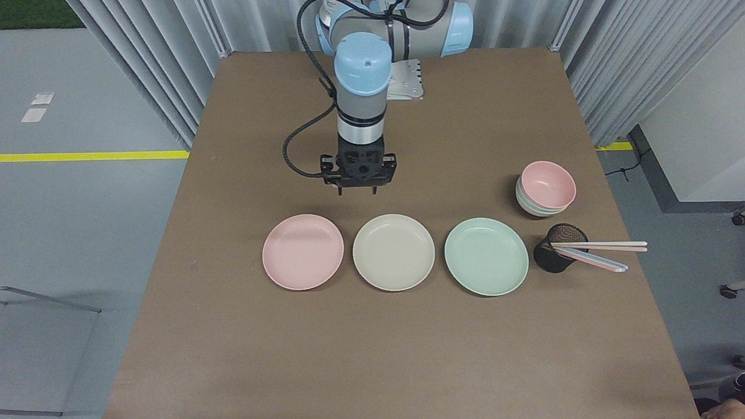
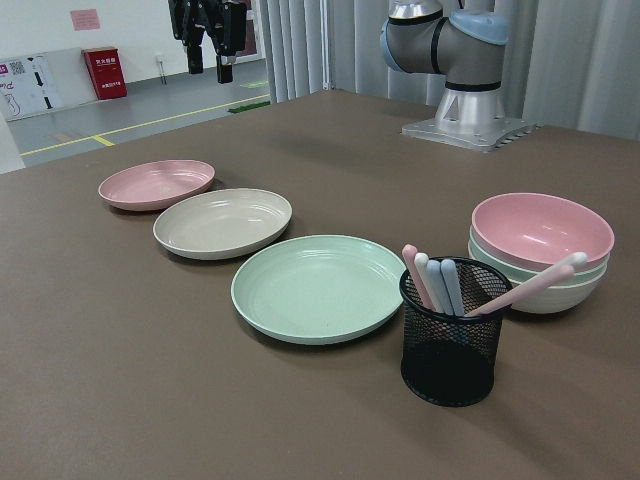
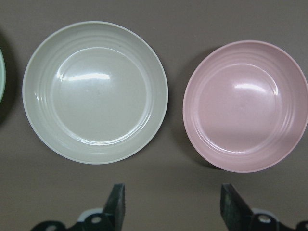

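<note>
My black gripper (image 1: 357, 188) hangs above the table behind the plates, its fingers apart with nothing between them; in the left view it is high at the top. A pink plate (image 1: 302, 251), a cream plate (image 1: 393, 252) and a mint plate (image 1: 486, 255) lie in a row. In the wrist view the cream plate (image 3: 95, 91) and pink plate (image 3: 244, 106) lie beyond my open fingers. A stack of bowls, pink on top (image 1: 548, 184), stands at the right. Below it a black mesh cup (image 1: 552, 259) holds pink, white and blue chopsticks.
The brown table (image 1: 391, 349) is clear in front of the plates and at the left. The robot's arm rises from the back edge. The bowls and cup stand near the right edge.
</note>
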